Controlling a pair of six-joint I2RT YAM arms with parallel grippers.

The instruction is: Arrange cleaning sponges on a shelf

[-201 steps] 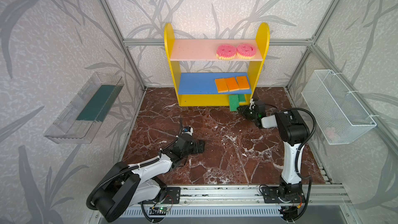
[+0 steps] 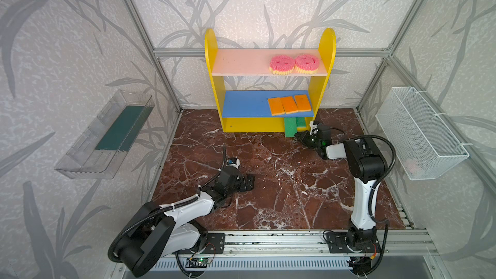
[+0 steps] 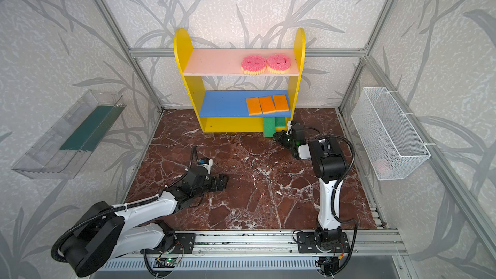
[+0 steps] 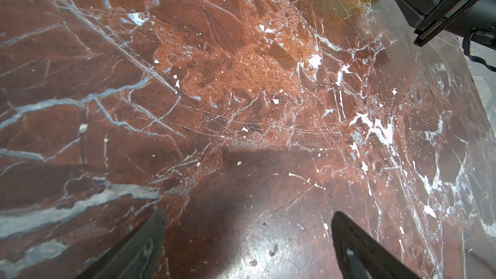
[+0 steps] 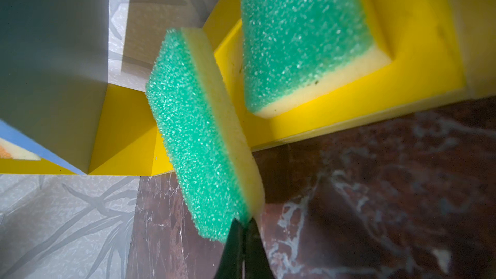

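A green sponge [image 5: 199,144] lies askew, partly over the front edge of the yellow bottom shelf [image 2: 248,124]. My right gripper is shut, its fingertips against the near end of that sponge; nothing shows between them. Another green sponge [image 5: 304,31] rests on the bottom shelf, nearer the right side. Three orange sponges [image 2: 289,105] stand in a row on the blue middle shelf [image 2: 245,104]. On the pink top shelf [image 2: 240,62] are two round pink sponges [image 2: 294,64]. Over the front left floor, my left gripper is open and empty.
At the right wall hangs a white mesh basket [image 2: 439,149] with something pinkish low inside. A clear plastic tray [image 2: 85,162] with a green bottom hangs at the left wall. The marble floor [image 2: 279,186] between the arms is clear, as are the shelves' left parts.
The tilted green sponge has shifted slightly left and a little back toward the shelf, with my right gripper moving slightly along with it. The left arm is practically still.
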